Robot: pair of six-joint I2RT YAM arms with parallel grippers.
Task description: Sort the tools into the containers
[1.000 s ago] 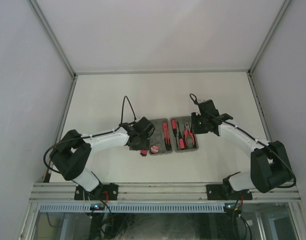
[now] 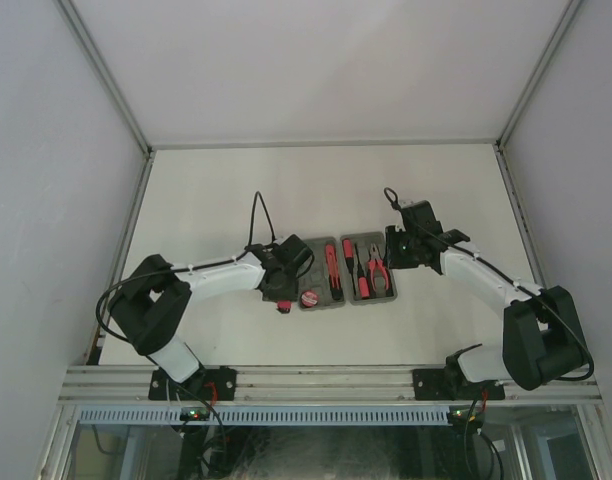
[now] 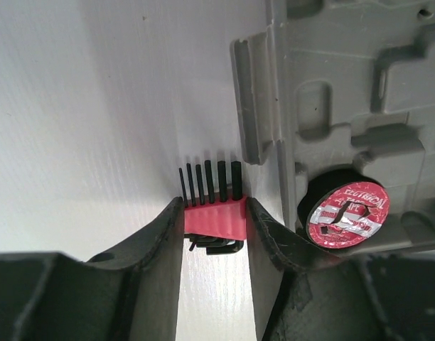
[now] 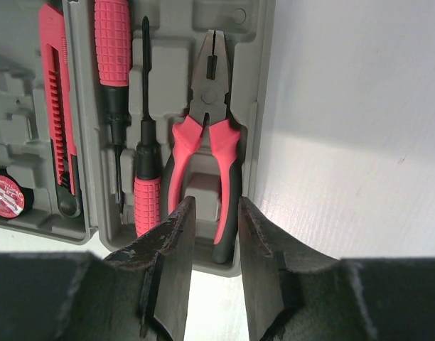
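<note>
A red hex key set (image 3: 215, 217) with black keys lies beside the grey tool case (image 3: 324, 53), between the fingertips of my left gripper, which appear to touch its sides. Inside the case are a tape roll (image 3: 349, 213), a red utility knife (image 4: 57, 106), two screwdrivers (image 4: 112, 42), and pliers (image 4: 228, 156). My right gripper hovers over the pliers' handles in the right wrist view, fingers part open with nothing visibly held.
The case lies open mid-table (image 2: 321, 300), both halves side by side. White table is clear around it on the back, left and front sides.
The left arm has shifted very slightly, with the hex key set edging a little left. The right arm moved slightly right from about a second ago.
</note>
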